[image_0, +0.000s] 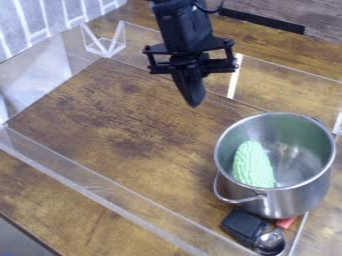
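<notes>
My black gripper (191, 88) hangs over the upper middle of the wooden table, up and to the left of a steel pot, shut with nothing visible between its fingers. The pot (301, 150) stands at the right, and a pale green corn-like object (253, 164) with a bumpy surface lies inside it.
Clear plastic walls (134, 203) edge the work area. A dark block (243, 227), a steel spoon (270, 241) and a small red item (286, 222) lie below the pot. The left and middle of the table (107, 130) are bare.
</notes>
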